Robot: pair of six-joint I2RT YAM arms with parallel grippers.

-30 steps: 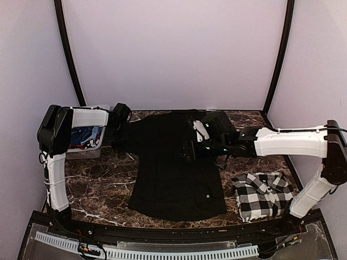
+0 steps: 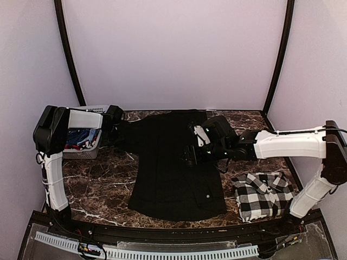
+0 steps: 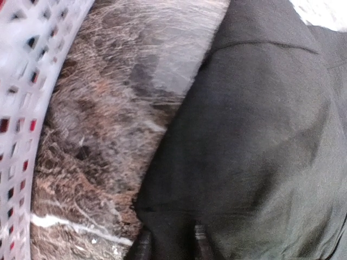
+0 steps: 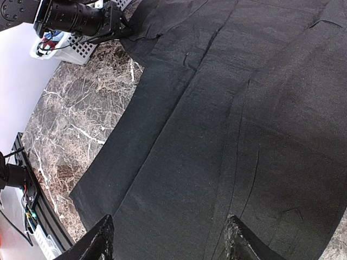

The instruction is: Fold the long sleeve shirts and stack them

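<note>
A black long sleeve shirt (image 2: 162,184) lies spread on the marble table, its left sleeve (image 3: 249,124) reaching toward the basket. My left gripper (image 2: 114,138) is low at that sleeve; in the left wrist view its blurred fingertips (image 3: 171,241) are apart over the fabric's edge, and whether cloth is between them is unclear. My right gripper hangs open above the shirt's body, in the top view right of centre. A folded black-and-white checked shirt (image 2: 255,203) lies at the front right.
A white plastic basket (image 2: 81,154) of mixed clothes stands at the back left, partly behind my left arm. Bare marble (image 2: 97,189) shows at the front left. Walls (image 2: 303,86) surround the table.
My left arm has shifted slightly left and down at the sleeve's end. The shirts and right arm look almost unchanged.
</note>
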